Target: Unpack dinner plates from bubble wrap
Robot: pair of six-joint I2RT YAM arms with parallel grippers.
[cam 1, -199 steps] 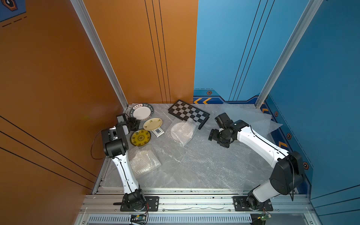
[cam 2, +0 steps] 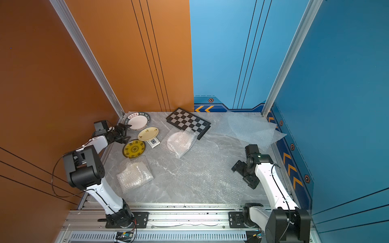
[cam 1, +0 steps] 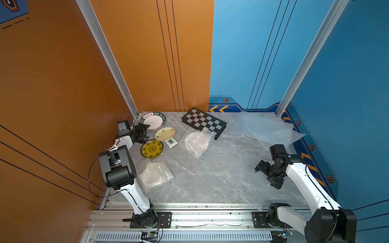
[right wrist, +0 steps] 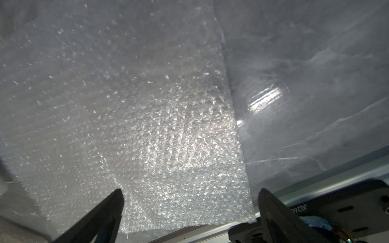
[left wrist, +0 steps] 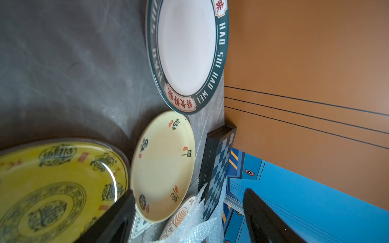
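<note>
Three unwrapped plates lie at the table's left: a white plate with a dark green rim point(cam 1: 154, 121), a cream plate point(cam 1: 165, 134) and a yellow patterned plate point(cam 1: 152, 148). Close beside them, my left gripper has its fingers apart and empty. Bubble wrap covers one plate point(cam 1: 196, 141) near the middle; another bubble-wrapped bundle point(cam 1: 154, 174) rests at the front left, its contents unclear. Over a flat bubble wrap sheet point(right wrist: 174, 141) on the right side hovers my right gripper, open with nothing between its fingers.
A checkerboard box point(cam 1: 204, 121) lies at the back, with the wrapped plate against its front edge. More loose bubble wrap point(cam 1: 263, 127) is spread at the back right. A small white card-like item point(cam 1: 170, 142) touches the cream plate. Flat bubble wrap shows at the front centre.
My right arm has swung right and toward the table's front. The left gripper has drawn back slightly left, away from the plates. The plates and wraps look unmoved.
</note>
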